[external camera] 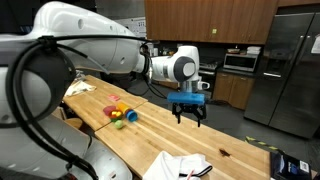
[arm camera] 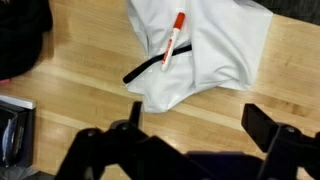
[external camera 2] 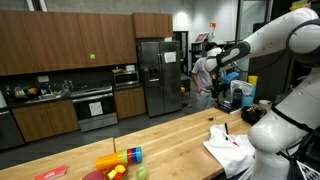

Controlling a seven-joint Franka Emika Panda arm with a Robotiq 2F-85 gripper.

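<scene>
A white cloth (arm camera: 215,55) lies spread and rumpled on the wooden table. On it rests a red-and-white marker (arm camera: 173,41), and a slim black strip or pen (arm camera: 145,69) runs from its edge, close to the marker's lower end. My gripper is open above the table, with nothing between its fingers. In exterior view 1 the gripper (external camera: 188,120) hangs well above the tabletop, farther back than the cloth (external camera: 175,166). Exterior view 2 has the cloth (external camera 2: 231,149) near the arm's base.
A blue cup (external camera: 131,115) and several colourful objects sit at the table's far left. A striped roll (external camera 2: 119,158) lies near a red bowl (external camera 2: 93,175). Dark fabric (arm camera: 20,35) and a black box (arm camera: 14,130) border the wrist view's left. The middle of the table is clear.
</scene>
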